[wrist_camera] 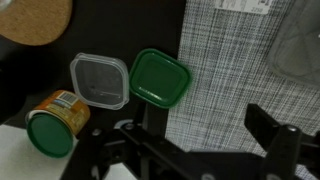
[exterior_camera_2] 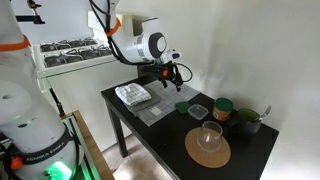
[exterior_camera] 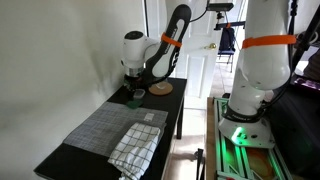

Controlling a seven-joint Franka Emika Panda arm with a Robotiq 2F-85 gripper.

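Observation:
My gripper (exterior_camera_2: 178,72) hangs open above the table, pointing down, with nothing between its fingers. Below it a green square lid or shallow dish (wrist_camera: 160,78) lies at the edge of the grey mat (wrist_camera: 222,75); in the second exterior view the same green piece (exterior_camera_2: 182,106) is clear of the fingers. Beside it on the dark table sits a small clear square container (wrist_camera: 100,80). A can with a green lid (wrist_camera: 50,133) stands past that container. Further along are a round cork mat (exterior_camera_2: 208,150) and a clear bowl (exterior_camera_2: 210,134) on it.
A dark pot (exterior_camera_2: 245,124) with a utensil stands near the wall, beside the can. A checked cloth (exterior_camera: 134,150) lies at the table's other end. Another clear piece (wrist_camera: 300,42) rests on the mat. The wall closes off one long side.

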